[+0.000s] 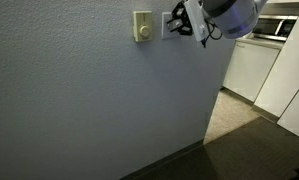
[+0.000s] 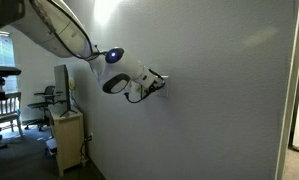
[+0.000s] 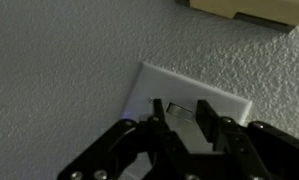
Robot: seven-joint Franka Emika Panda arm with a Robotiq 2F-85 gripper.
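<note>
A white switch plate point(image 3: 224, 99) is fixed to the grey wall, tilted in the wrist view. A small light switch point(image 3: 181, 113) on it shows between the tips of my gripper. The black fingers point(image 3: 206, 112) stand apart, one on either side of the switch; whether they touch it I cannot tell. In exterior view 1 my gripper point(image 1: 176, 21) is right at the plate point(image 1: 167, 33) and covers much of it. From the other side, the gripper point(image 2: 156, 82) also appears close against the wall.
A beige wall box with a round knob point(image 1: 143, 27) sits just left of the plate; its edge point(image 3: 264, 8) shows at the top of the wrist view. The wall below is bare. White cabinets point(image 1: 251, 70) stand beyond the wall's end.
</note>
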